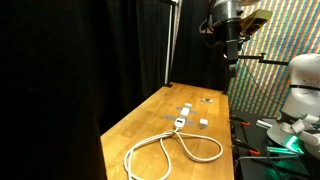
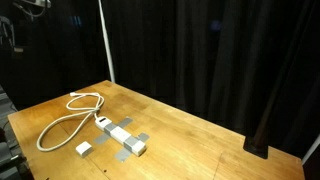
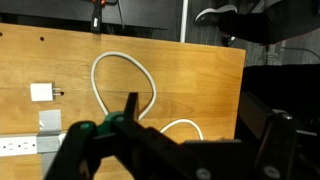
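A white power strip (image 2: 122, 136) lies flat on the wooden table, its pale cord (image 2: 43, 128) looping away across the wood. Beside the strip sits a small white block (image 2: 84, 148), possibly a plug adapter; from above, the same block (image 3: 42, 92) shows at the left with part of the strip (image 3: 16, 145) below it. High over the table, clear of everything, hangs my gripper. Its dark fingers are spread apart and empty, with the cord and bare wood beneath. The gripper's lower parts hide some of the cord in the wrist view.
Grey tape patches (image 3: 50, 121) mark the table around the strip. Black curtains (image 2: 190, 60) close off the back. Most of the table is bare. A dark stand (image 2: 258, 145) rises near the far edge.
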